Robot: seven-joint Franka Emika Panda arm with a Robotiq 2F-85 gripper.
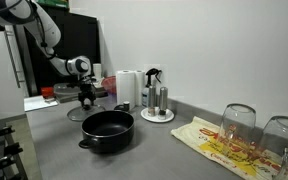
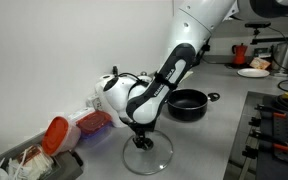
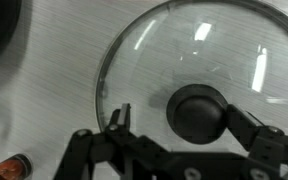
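A round glass lid (image 3: 144, 75) with a black knob (image 3: 197, 113) lies flat on the grey counter. In the wrist view my gripper is open, its fingers to either side of the knob. The right finger (image 3: 242, 122) looks close to the knob, while a gap shows on the left; contact I cannot tell. Exterior view 2 has the gripper (image 2: 141, 145) low over the lid (image 2: 148, 160). A black two-handled pot (image 1: 107, 131) stands uncovered on the counter, apart from the lid (image 1: 84, 114).
Bottles (image 1: 163, 101) on a white plate and paper towels (image 1: 128, 86) stand along the wall. Upturned glasses (image 1: 236, 124) rest on a yellow towel (image 1: 209, 140). A red container (image 2: 61, 133) sits beyond the lid. Counter in front of the pot is clear.
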